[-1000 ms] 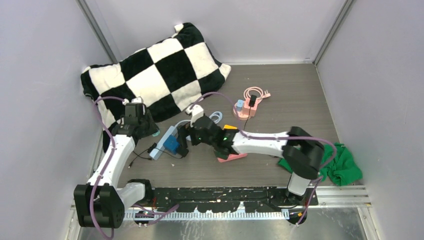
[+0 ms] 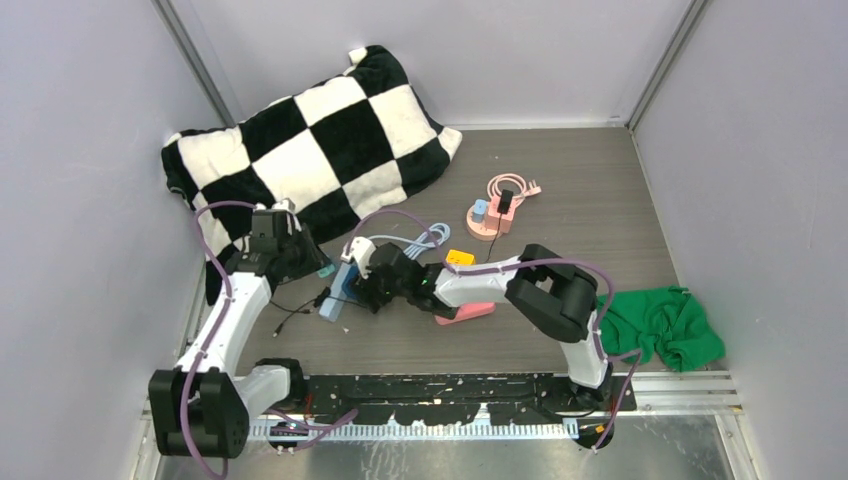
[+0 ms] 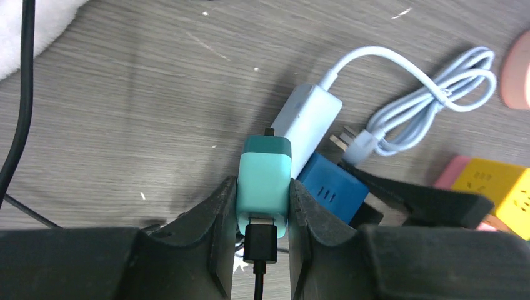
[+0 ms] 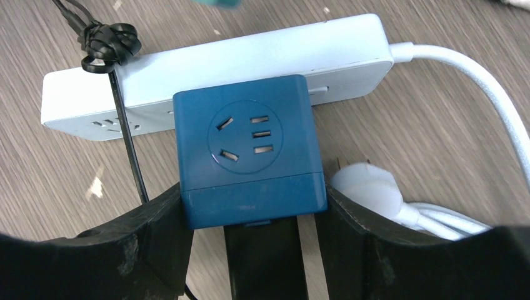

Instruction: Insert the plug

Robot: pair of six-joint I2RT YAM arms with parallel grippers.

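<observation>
My left gripper is shut on a teal plug (image 3: pixel 264 172) with a black cable, held pointing toward the white power strip (image 3: pixel 309 115) in the left wrist view. My right gripper is shut on a blue cube socket (image 4: pixel 250 144), its outlet face up, beside the long white power strip (image 4: pixel 244 53). A black cable (image 4: pixel 128 144) crosses the strip. In the top view both grippers are close together at the left middle of the table.
A yellow block (image 2: pixel 459 257), pink strip (image 2: pixel 465 312) and pink socket cluster (image 2: pixel 500 215) are to the right. A checkered pillow (image 2: pixel 330 140) fills the back left; a green cloth (image 2: pixel 660 330) lies at the right.
The right gripper has come down onto the blue cube and is now shut on it. The left gripper with the teal plug has shifted slightly right.
</observation>
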